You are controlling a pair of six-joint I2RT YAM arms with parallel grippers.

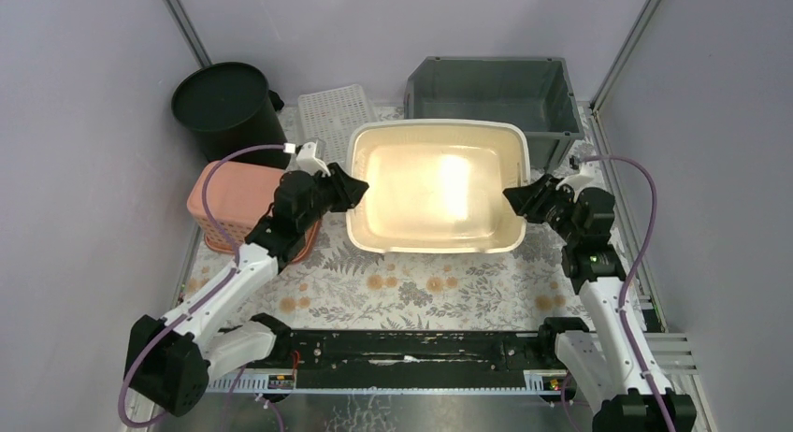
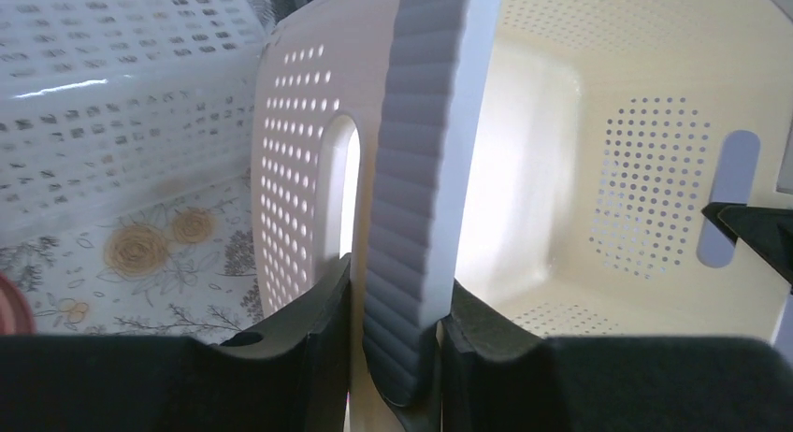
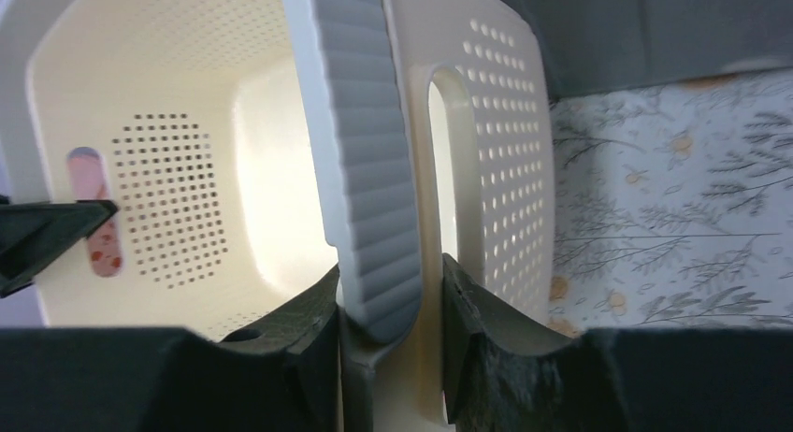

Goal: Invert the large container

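The large cream container [image 1: 416, 189] is raised between my two arms, its opening facing up toward the top camera. My left gripper [image 1: 353, 191] is shut on its left end rim; the left wrist view shows the fingers [image 2: 309, 357] either side of that rim. My right gripper [image 1: 514, 198] is at the right end rim, with its fingers [image 3: 477, 357] on both sides of it, holding it. Perforated walls and slot handles show in both wrist views.
A grey bin [image 1: 491, 81] stands behind the container. At the back left are a white perforated tray [image 1: 327, 114], a black bucket [image 1: 224, 100] and pink baskets [image 1: 238, 184]. The front strip of the floral table [image 1: 411, 296] is clear.
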